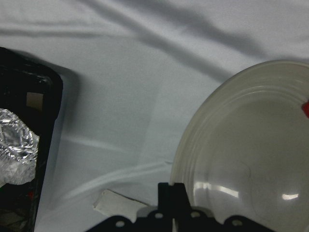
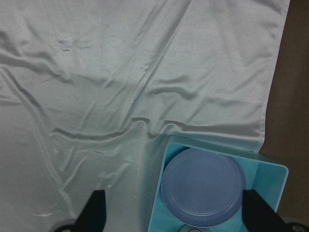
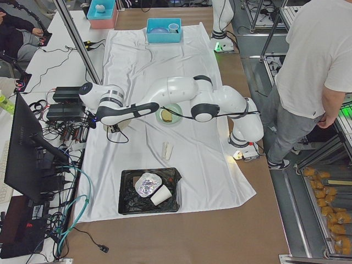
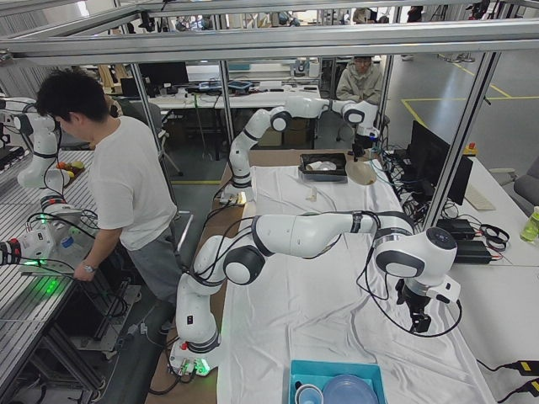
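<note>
In the left wrist view a pale, shallow plate [image 1: 246, 145] fills the right side, with my left gripper at its near rim; whether its fingers hold the rim is unclear. A black tray [image 1: 46, 101] with foil [image 1: 14, 150] lies to the left, and a white strip [image 1: 118, 205] on the cloth below. In the right wrist view my right gripper stands open over the white cloth and a teal bin [image 2: 268, 183] holding a blue plate [image 2: 203, 186].
A green plate [image 3: 179, 109] with a yellow piece lies mid-cloth, partly behind an arm. A monitor [image 3: 27, 154] and cables line one side; a person in a white shirt [image 3: 308, 60] stands at the other. Open cloth surrounds the bins.
</note>
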